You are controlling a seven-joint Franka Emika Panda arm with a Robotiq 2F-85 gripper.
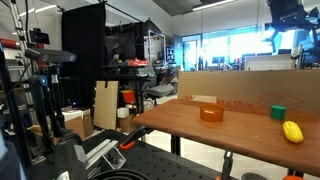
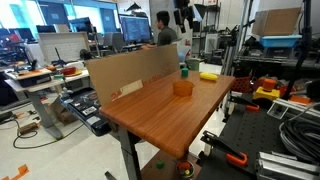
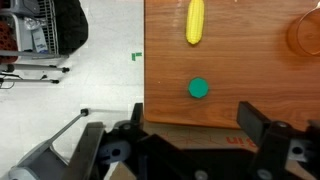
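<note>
High above the table, my gripper is open and holds nothing; its dark fingers stand wide apart at the bottom of the wrist view. A small green cup (image 3: pixel 198 88) is on the wood just beyond the gap between them, well below. Farther up in that view lies a yellow elongated object (image 3: pixel 195 20). An orange bowl (image 1: pixel 211 113) rests nearer the table's middle, apart from both, and its rim is cut off at the wrist view's right edge. In the second exterior view the cup (image 2: pixel 184 72) is behind the bowl (image 2: pixel 183 88).
A brown cardboard panel (image 2: pixel 130 76) stands along one long edge of the wooden table (image 2: pixel 165 122). Much of the tabletop beyond the bowl is bare. Black rails and cables (image 1: pixel 110 152) lie beside the table.
</note>
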